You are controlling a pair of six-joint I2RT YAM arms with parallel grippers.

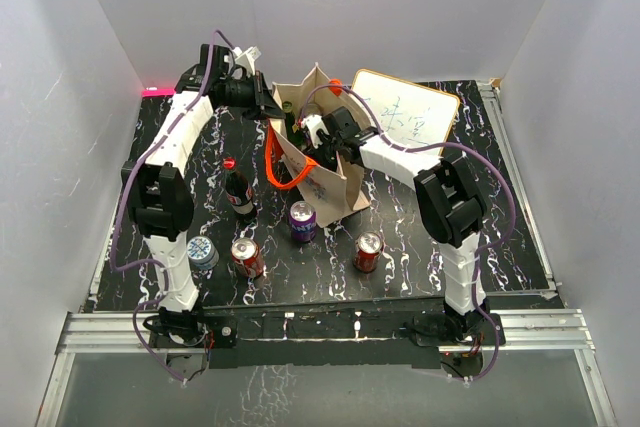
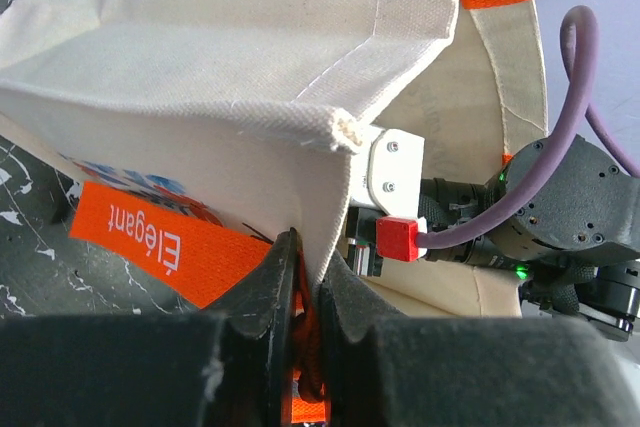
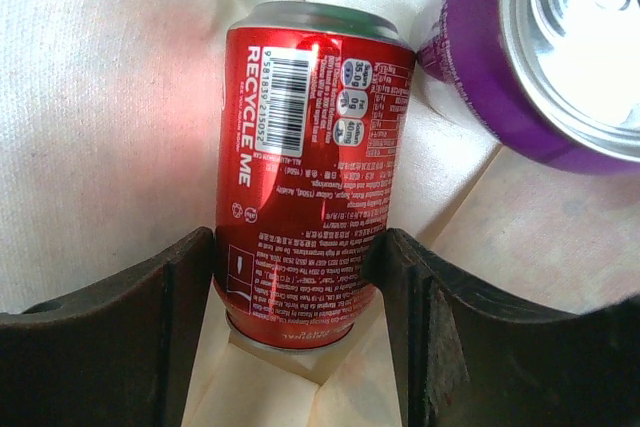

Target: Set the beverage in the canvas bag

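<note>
The canvas bag [image 1: 335, 187] stands open at centre. My left gripper is shut on its near-left rim and orange strap, at the bag's upper-left in the top view. My right gripper reaches inside the bag, its fingers either side of a red can [image 3: 305, 157] lying there; whether they grip it is unclear. A purple can [image 3: 530, 57] lies beside it.
On the table stand a cola bottle [image 1: 239, 190], a purple can [image 1: 302, 222], red cans [image 1: 248, 257] [image 1: 367, 252] and a pale-lidded container [image 1: 200, 252]. A whiteboard [image 1: 405, 107] lies right of the bag.
</note>
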